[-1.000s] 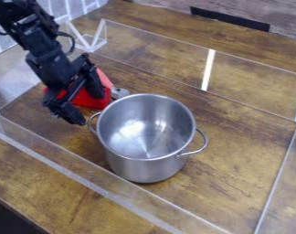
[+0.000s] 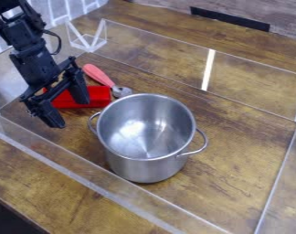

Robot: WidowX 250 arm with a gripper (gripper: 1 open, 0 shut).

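My black gripper (image 2: 56, 104) is at the left of the view, over a red object (image 2: 89, 96) lying on the wooden table. Whether its fingers hold anything is hard to tell. A large steel pot (image 2: 147, 137) with two side handles stands at the centre, to the right of the gripper and apart from it. A utensil with a pink handle (image 2: 97, 75) and metal end lies behind the red object.
Clear plastic walls border the wooden work area (image 2: 236, 128). The table right of and behind the pot is bare. A dark strip runs along the back right.
My gripper has moved left, away from the pot's left handle, uncovering more of the red object and the pink-handled utensil. The pot has not moved.
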